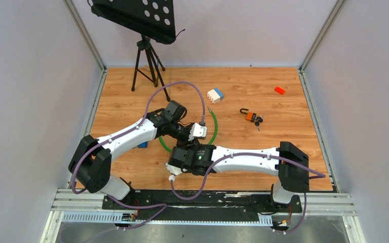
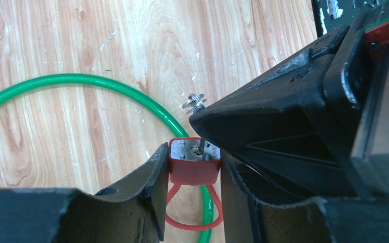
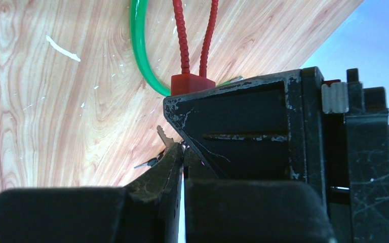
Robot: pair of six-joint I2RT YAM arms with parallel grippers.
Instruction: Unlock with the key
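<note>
In the left wrist view, my left gripper is shut on a red padlock (image 2: pixel 194 174), its metal keyhole face toward the camera and its red shackle hanging below. My right gripper is shut, reaching in from the right in the left wrist view. A thin key (image 2: pixel 201 147) runs from its fingertip to the keyhole, its tip at or in the slot; how deep is hidden. A small metal ring (image 2: pixel 195 102) sticks out past that fingertip. A loose key blade (image 3: pixel 164 135) shows beside the right fingertips. In the top view, both wrists cover the fingers.
A green hose (image 1: pixel 214 124) curves on the table beneath the grippers. Toward the right lie an orange padlock with black-headed keys (image 1: pixel 253 117) and a red block (image 1: pixel 279 90). A white-and-blue block (image 1: pixel 215 95) is farther back, near a black stand (image 1: pixel 149 55). The table's right side is mostly clear.
</note>
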